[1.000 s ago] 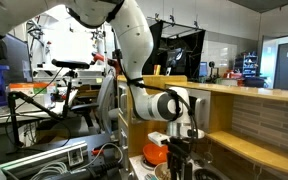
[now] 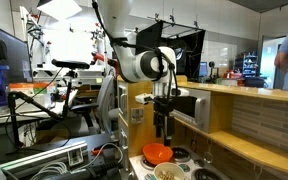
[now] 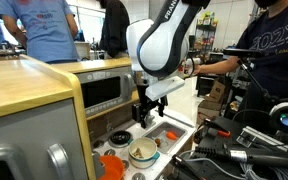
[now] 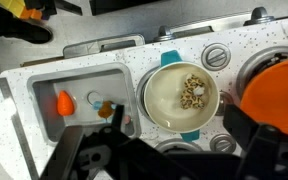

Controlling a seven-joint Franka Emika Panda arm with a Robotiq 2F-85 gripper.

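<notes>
My gripper stands open above the stove, its dark fingers wide apart with nothing between them. In the wrist view a cream pot with teal handles lies below the gap. Inside it are several small brown and whitish pieces. To the right is an orange pan on a burner, partly covered by a finger. Exterior view 1 has the gripper raised above the orange pan and the cream pot. In exterior view 2 the gripper hangs clear above the pot.
A grey sink beside the pot holds an orange-red item and other small things. Stove knobs sit near the pot. A wooden shelf borders the stove. A person stands behind the counter.
My gripper has risen from low over the cream pot and shifted slightly left in exterior view 1. The pot and orange pan appear to stay where they were.
</notes>
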